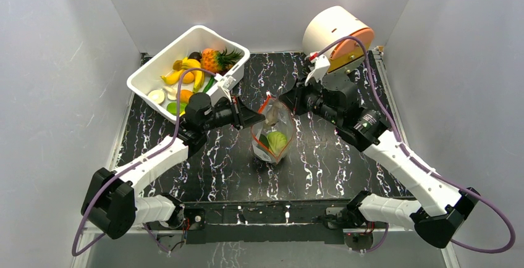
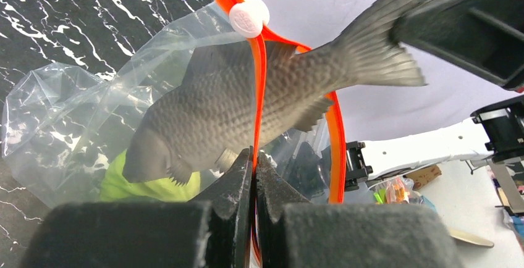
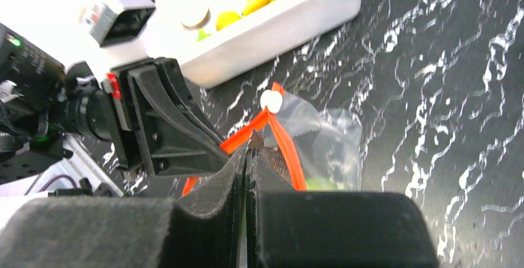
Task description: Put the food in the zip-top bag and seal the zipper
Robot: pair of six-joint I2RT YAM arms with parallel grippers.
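The clear zip bag (image 1: 272,144) with orange zipper rims stands mid-table, holding green produce (image 1: 277,141). A grey fish (image 2: 204,101) lies head-down inside, its tail rising out of the mouth. My left gripper (image 1: 259,117) is shut on the bag's orange rim. My right gripper (image 1: 285,102) is shut at the fish's tail fin, which meets its finger in the left wrist view; in the right wrist view the fingers mostly hide the fish.
A white bin (image 1: 145,86) of toy fruit sits back left. A cream cylinder (image 1: 324,27) with an orange front stands back right. The marble table (image 1: 321,163) is clear around the bag.
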